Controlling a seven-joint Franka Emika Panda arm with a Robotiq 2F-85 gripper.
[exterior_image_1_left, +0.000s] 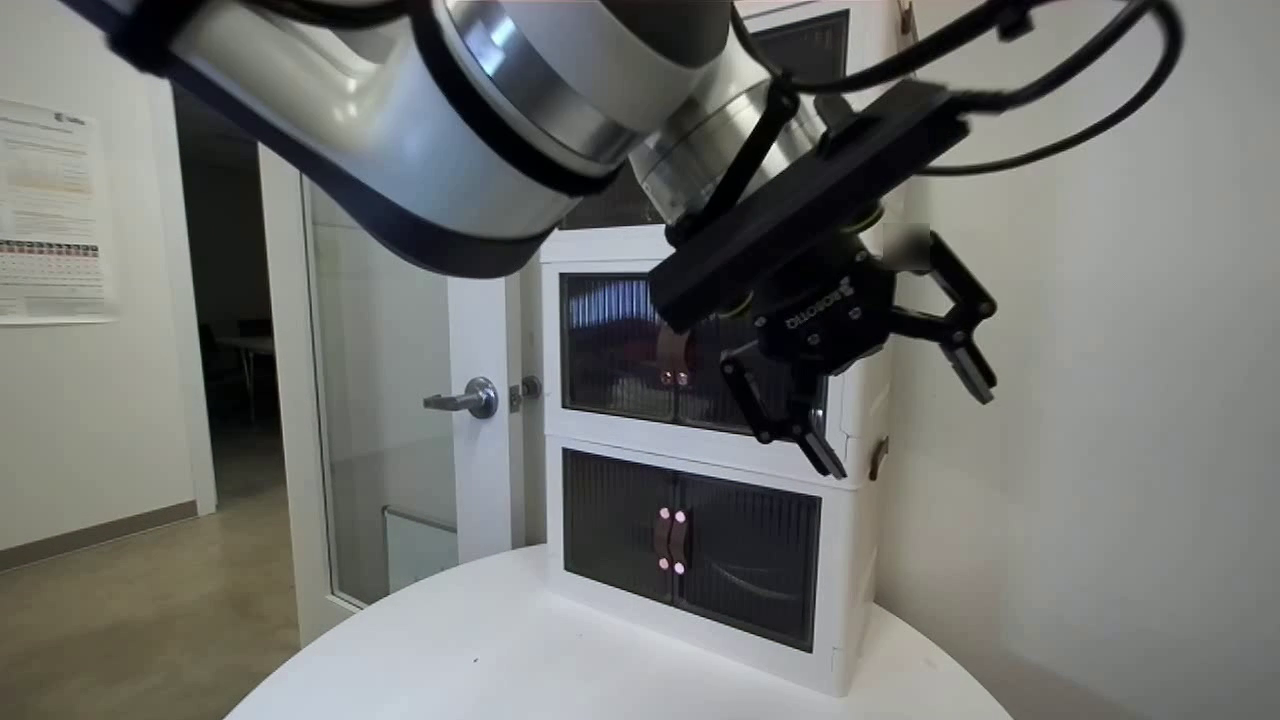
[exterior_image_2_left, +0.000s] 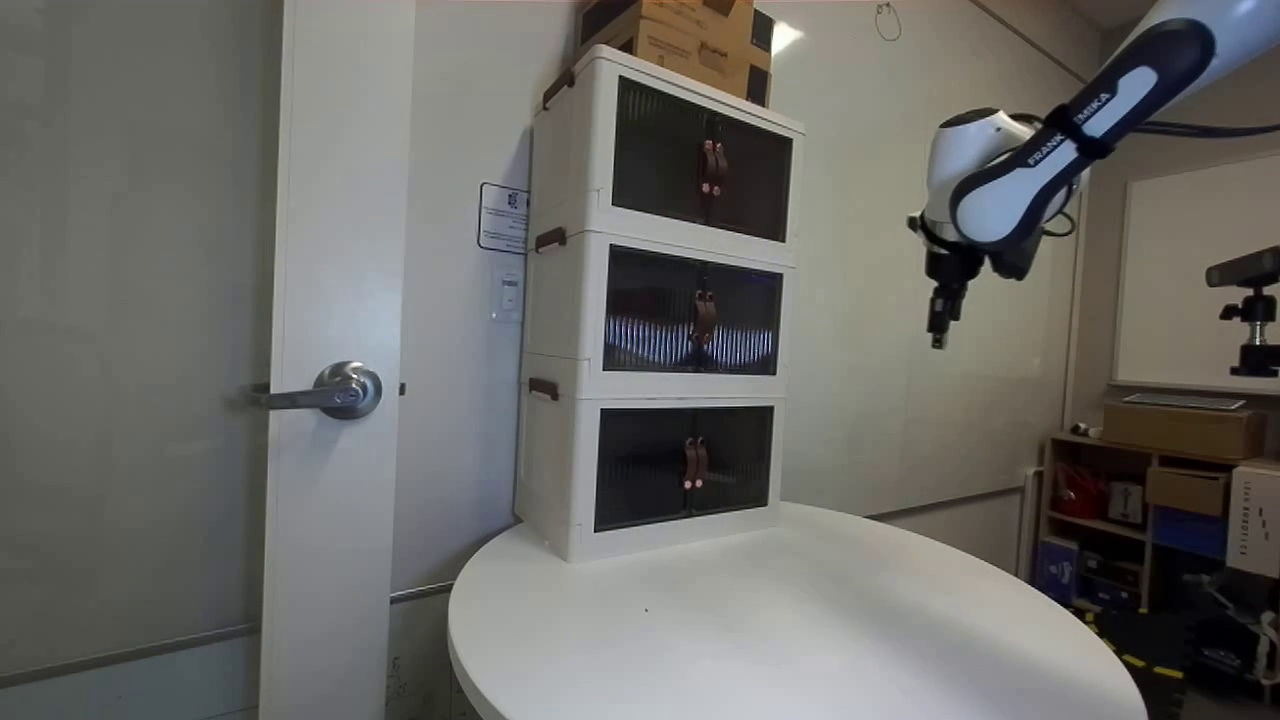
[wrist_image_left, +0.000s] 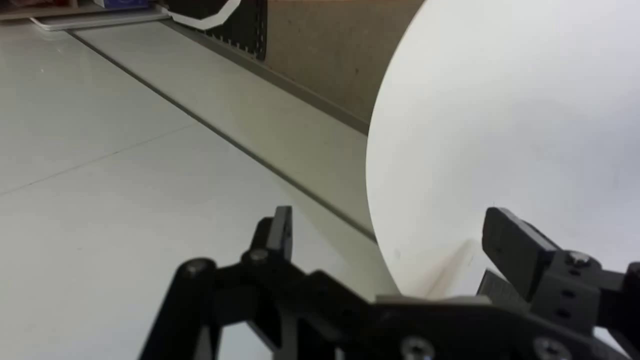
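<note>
A white cabinet of three stacked units stands on a round white table. Its dark ribbed doors all look closed, each pair meeting at brown strap handles, such as the middle pair and the bottom pair. My gripper hangs in the air, its two fingers spread wide with nothing between them. In exterior view 2 the gripper is well to the right of the cabinet, touching nothing. The wrist view shows the gripper's open fingers over the table's edge, with a dark cabinet part at lower right.
A cardboard box tops the cabinet. A door with a lever handle stands to its left, and a plain wall to its right. Shelves are at the far right. The tabletop before the cabinet is clear.
</note>
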